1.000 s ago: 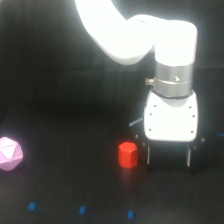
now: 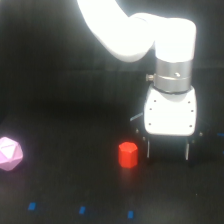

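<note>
A red block (image 2: 128,155) with a faceted outline sits on the dark surface near the middle of the view. My gripper (image 2: 168,151) hangs from the white arm just to the right of it, pointing down. Its two thin dark fingers (image 2: 148,150) stand well apart, and nothing shows between them. The left finger is separated from the block by a narrow gap in the picture; their difference in depth is hard to judge. At the left edge lies a pink faceted object (image 2: 9,153).
Several small blue marks, including a blue mark (image 2: 82,210), run along the front of the dark surface. Between the pink object and the red block the surface looks clear. The background is dark.
My gripper has shifted slightly upward in the view, its fingers still apart. The red block and the pink object have not visibly moved.
</note>
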